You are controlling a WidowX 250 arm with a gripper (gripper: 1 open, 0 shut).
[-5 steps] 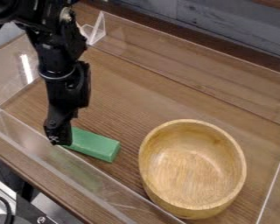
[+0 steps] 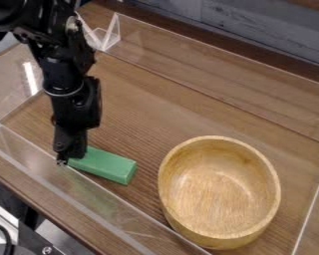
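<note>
The black gripper (image 2: 69,151) reaches down from the upper left, its tips low at the left end of a green rectangular block (image 2: 109,166). The gripper looks shut; whether it touches the block is hard to tell. The block lies flat on the wooden surface, its left end partly hidden by the gripper.
A round light wooden bowl (image 2: 218,189) stands to the right of the block. Clear plastic walls edge the wooden work surface (image 2: 189,80) at the near left and right. The middle and back of the surface are clear.
The arm and gripper have shifted only slightly around the block's left end. The block and bowl look unmoved.
</note>
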